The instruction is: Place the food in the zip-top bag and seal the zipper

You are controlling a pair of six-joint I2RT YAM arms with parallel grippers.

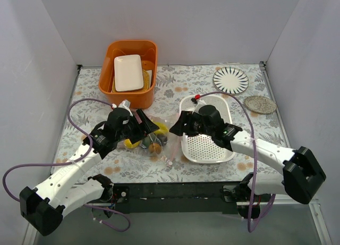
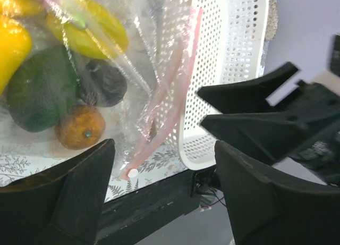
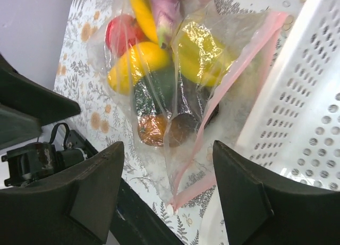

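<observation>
The clear zip bag (image 1: 169, 155) lies on the table with food inside: a dark green item (image 2: 40, 88), a yellow pepper (image 3: 138, 64), a red tomato (image 3: 122, 32), a purple eggplant (image 3: 162, 14) and an orange fruit (image 2: 79, 127). Its pink zipper edge (image 3: 244, 59) runs along the side by the white tray. My left gripper (image 1: 143, 125) hangs open over the bag, nothing between its fingers. My right gripper (image 1: 179, 125) is open above the bag's zipper side and the tray's edge, holding nothing.
The perforated white tray (image 1: 207, 154) sits right of the bag. An orange bin (image 1: 106, 75) with plates stands behind. A striped plate (image 1: 231, 80) and a speckled board (image 1: 260, 104) lie at the back right.
</observation>
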